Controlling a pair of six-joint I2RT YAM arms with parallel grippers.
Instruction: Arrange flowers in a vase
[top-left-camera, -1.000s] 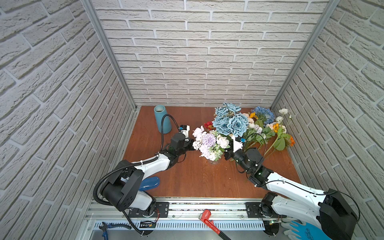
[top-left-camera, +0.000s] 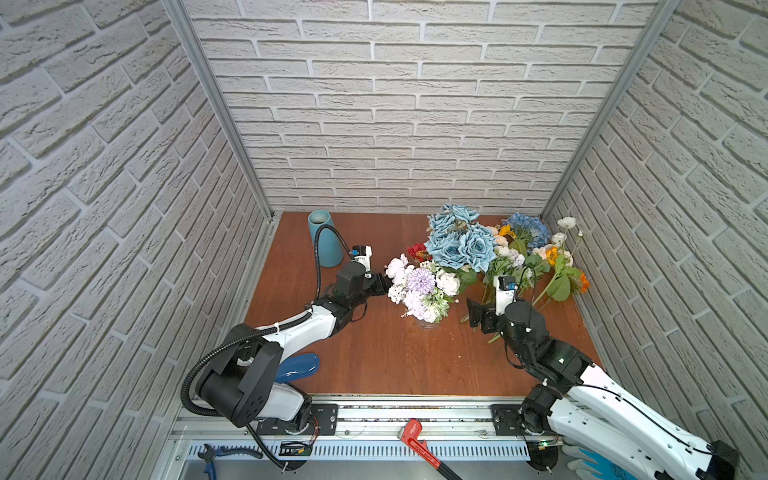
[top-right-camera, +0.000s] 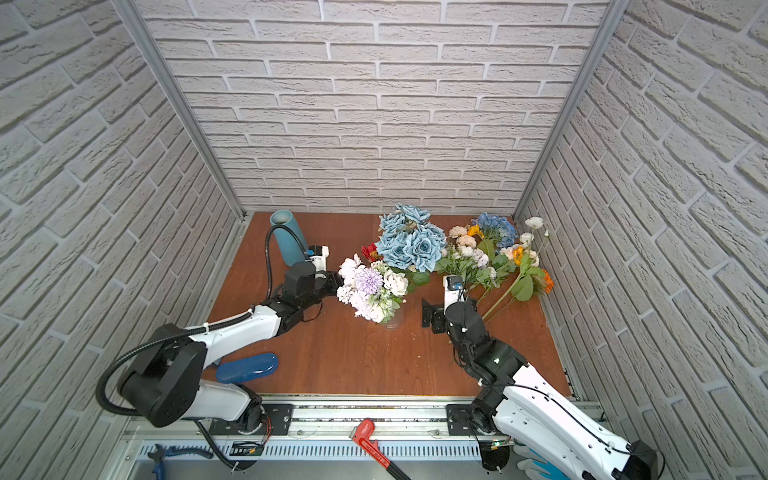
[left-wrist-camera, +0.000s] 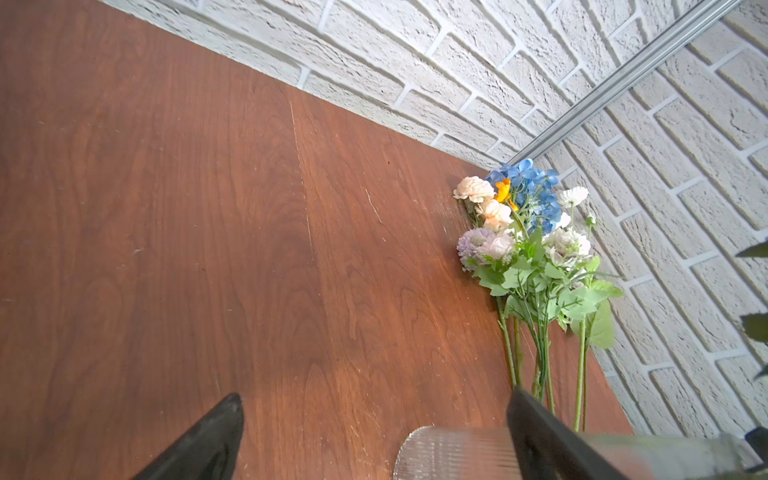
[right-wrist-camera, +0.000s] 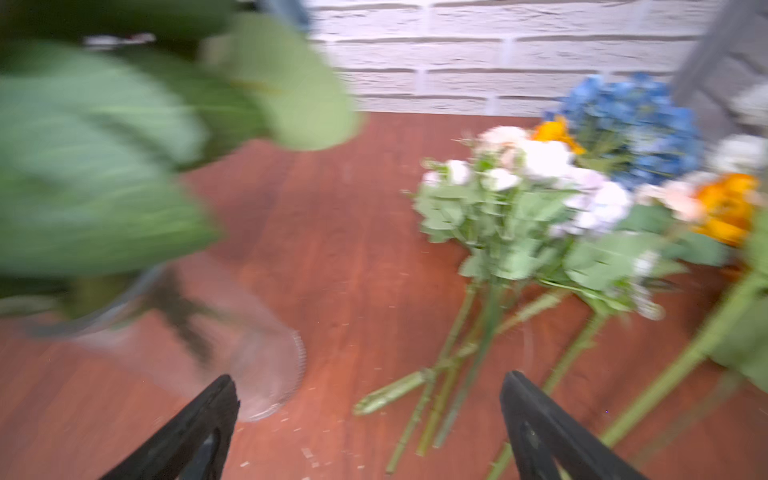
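Note:
A clear glass vase (right-wrist-camera: 240, 352) stands near the table's middle, holding blue roses (top-left-camera: 462, 240), red flowers (top-left-camera: 417, 252) and a white-and-lilac bunch (top-left-camera: 421, 286). To its left my left gripper is open; part of the clear vase shows at the bottom of the left wrist view. My right gripper hangs open to the vase's right, nothing between its fingers. Ahead of it lie loose stems with pale blossoms (right-wrist-camera: 520, 168) and a blue hydrangea (right-wrist-camera: 632, 128). Green leaves from the vase fill the upper left of the right wrist view, blurred.
A tall teal vase (top-left-camera: 324, 240) stands at the back left. A blue object (top-left-camera: 297, 367) lies by the left arm's base. Orange flowers (top-right-camera: 547, 280) lie against the right wall. The table's front middle is bare.
My right gripper has moved right, away from the flowers in the vase. The left gripper has shifted slightly left.

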